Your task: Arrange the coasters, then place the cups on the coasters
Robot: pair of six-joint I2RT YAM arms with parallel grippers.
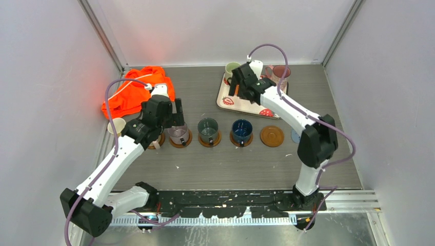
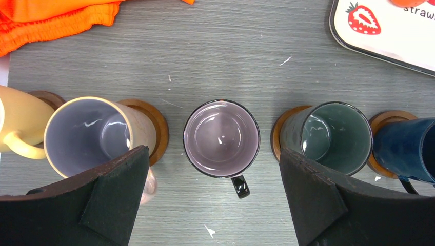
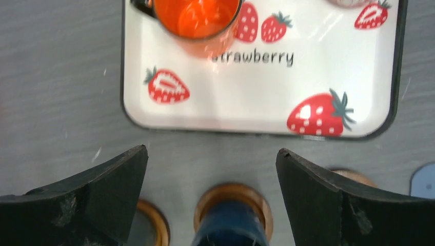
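Note:
A dark blue cup (image 1: pixel 241 130) stands on a brown coaster in the front row. To its right lies a bare brown coaster (image 1: pixel 272 136). My right gripper (image 1: pixel 238 88) is open above the tray, largely covering an orange cup (image 3: pixel 200 20) in the top view; nothing is between its fingers. On the left, my left gripper is open over a purple cup (image 2: pixel 221 138), without touching it that I can see. A green-grey cup (image 1: pixel 208 129) and a cream cup (image 2: pixel 97 130) stand on coasters either side of the purple one.
The white strawberry tray (image 1: pixel 236 105) at the back also carries a light green cup (image 1: pixel 232 67) and a pink cup (image 1: pixel 278 75). A yellow cup (image 2: pixel 18 120) is at far left, below an orange cloth (image 1: pixel 136 92). A blue coaster (image 1: pixel 295 136) lies at right. The table's front strip is clear.

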